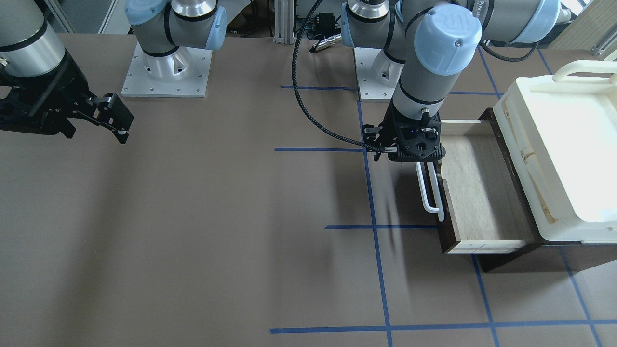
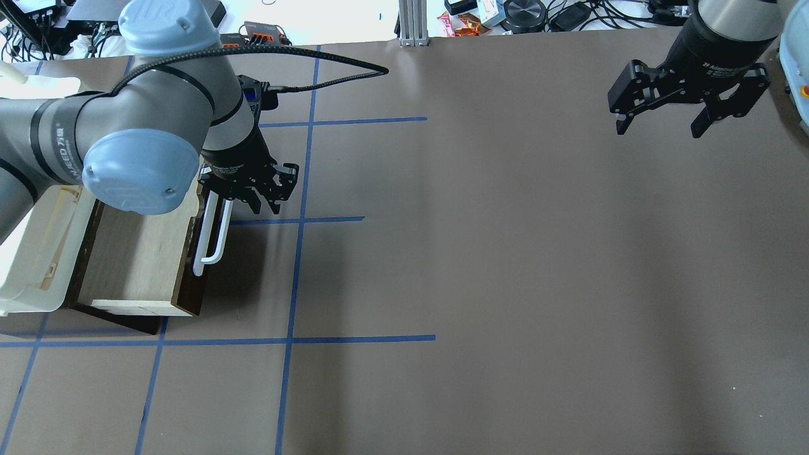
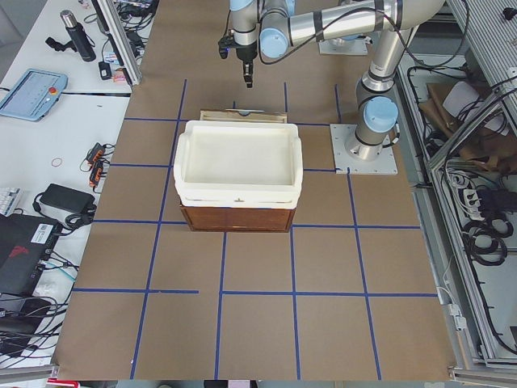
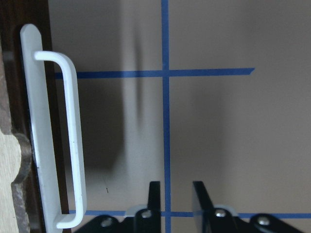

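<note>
A dark wooden box has its drawer (image 1: 480, 191) pulled out, pale and empty inside, with a white handle (image 4: 73, 136) on its outer edge. My gripper hangs above and just beside that handle, fingers pointing down with a gap between them and nothing in it. In the left wrist view the handle lies left of the fingertips, apart from them. In the top view the gripper sits at the handle's back end. A white plastic tray (image 3: 238, 162) rests on the box.
A second arm's gripper (image 2: 660, 106) stands across the table, well apart. The taped table top (image 1: 231, 231) is clear beside the handle. Cables and electronics lie beyond the table's edges.
</note>
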